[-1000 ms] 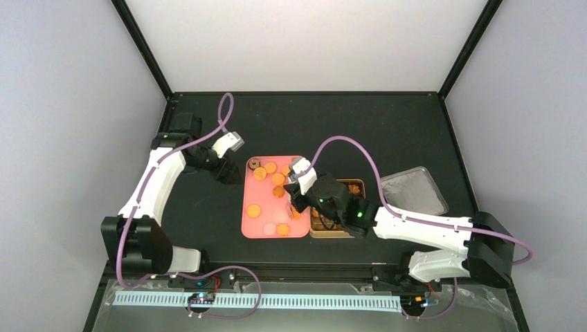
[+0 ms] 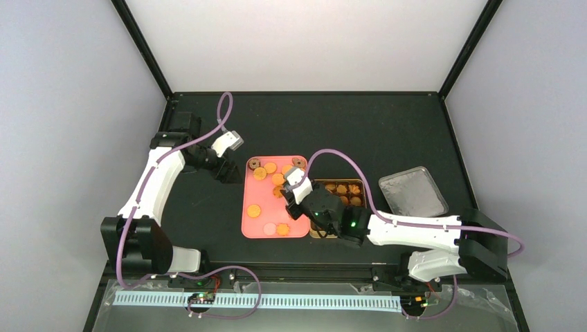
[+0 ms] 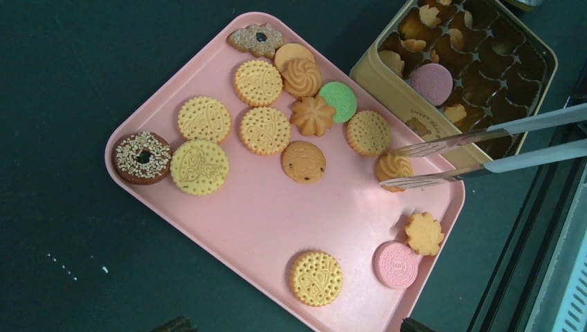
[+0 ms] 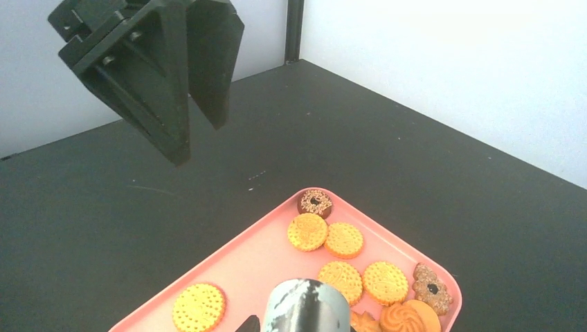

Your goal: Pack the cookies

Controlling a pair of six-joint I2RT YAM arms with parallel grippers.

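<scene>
A pair of metal tongs (image 3: pixel 450 145) with pale handles reaches down to the pink tray (image 3: pixel 208 242) in the left wrist view. Its two tips lie on either side of a swirled cookie (image 3: pixel 396 168) near the tray edge; a firm squeeze cannot be told. My right gripper (image 2: pixel 290 207) is over the tray, closed around the tongs, whose metal top end (image 4: pixel 308 308) shows in the right wrist view. Left of the tray, my left gripper (image 2: pixel 230 174) stands open and empty. The cookie tin (image 3: pixel 384 81) holds a purple round cookie (image 3: pixel 431 84) and several other cookies in its compartments.
Several cookies lie on the tray, among them a sesame ring (image 3: pixel 142 158), a green round (image 3: pixel 338 102) and a pink round (image 3: pixel 396 265). A silvery lid (image 2: pixel 414 194) lies to the right. Dark table stays free behind the tray.
The right gripper has shifted slightly left and toward the front over the tray. The left arm has stayed where it was.
</scene>
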